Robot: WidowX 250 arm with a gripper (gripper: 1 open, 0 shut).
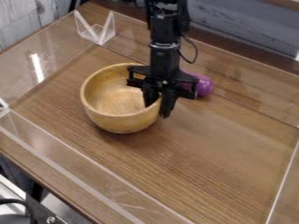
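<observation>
A yellow bowl [108, 106] sits on the wooden table at centre left. The black gripper [160, 94] hangs from above over the bowl's right rim, its fingers straddling that side; whether they grip the rim I cannot tell. A purple object [205, 86] lies behind the gripper to the right, partly hidden by it.
The wooden table [216, 171] is bare at the front and right. A clear bracket-like piece [96, 28] stands at the back left. A wall runs along the back, and the table's edge is at lower left.
</observation>
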